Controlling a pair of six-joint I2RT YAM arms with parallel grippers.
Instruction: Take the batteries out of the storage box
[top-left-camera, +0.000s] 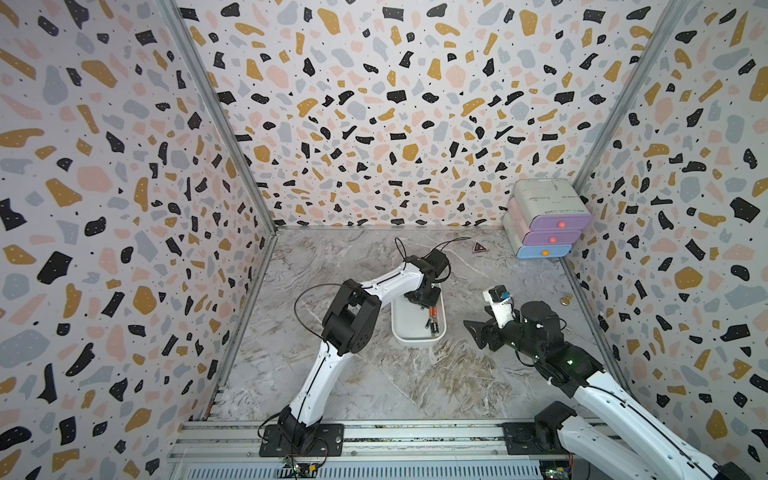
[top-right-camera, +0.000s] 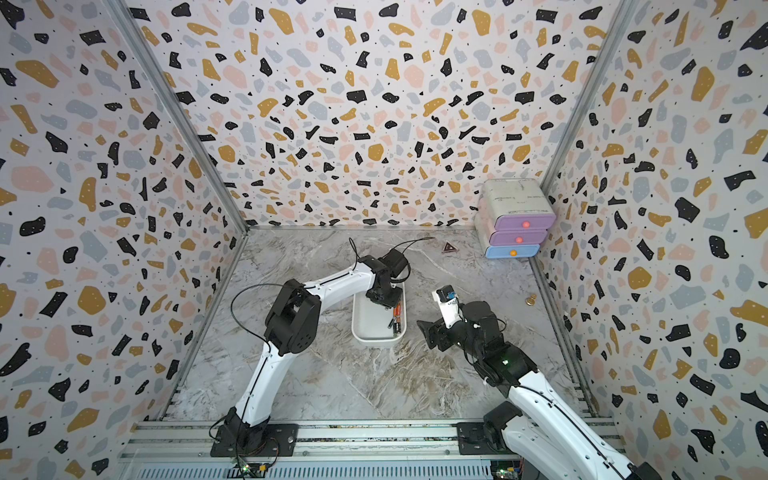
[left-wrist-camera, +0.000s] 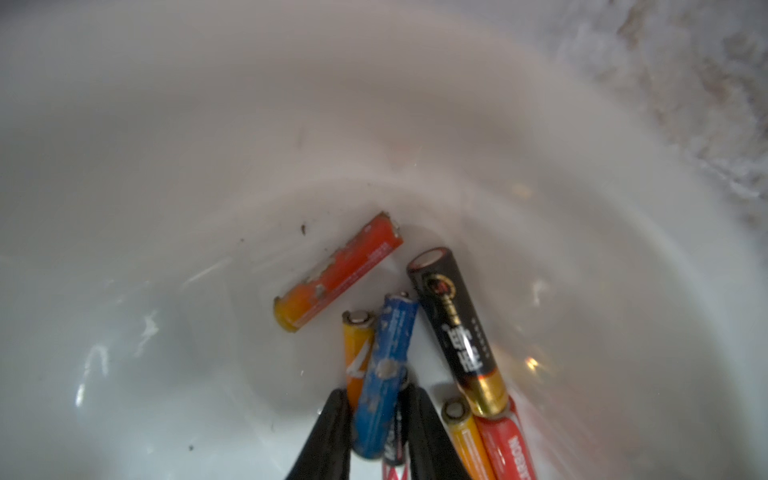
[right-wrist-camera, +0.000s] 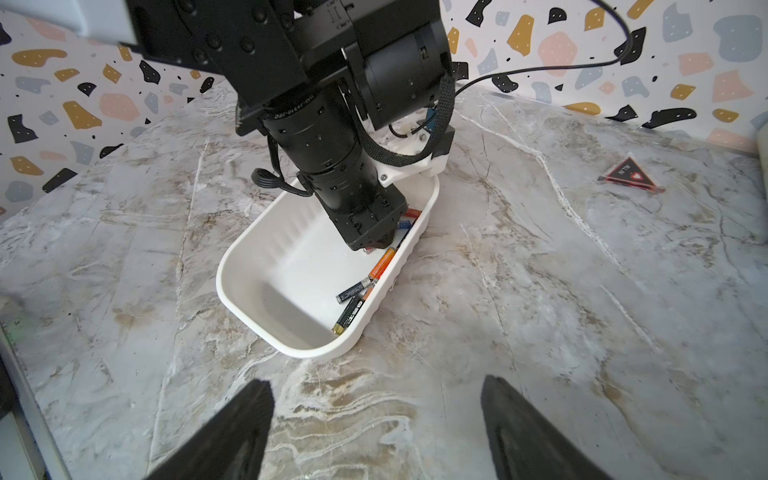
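A white storage box (right-wrist-camera: 280, 272) holds several batteries along its right side. My left gripper is down inside it, fingers part open around a blue battery (left-wrist-camera: 388, 352); whether they touch it is unclear. A red battery (left-wrist-camera: 336, 272) and a black-and-gold battery (left-wrist-camera: 457, 328) lie just beyond, with yellow and red ones (left-wrist-camera: 504, 448) at the lower right. My right gripper hangs over the table right of the box, fingers apart with nothing between them.
Stacked drawers (top-left-camera: 544, 220) stand at the back right. A small triangular sign (right-wrist-camera: 628, 174) lies behind the box, and a small gold object (top-left-camera: 565, 300) lies at the right edge. The table left of the box is mostly clear.
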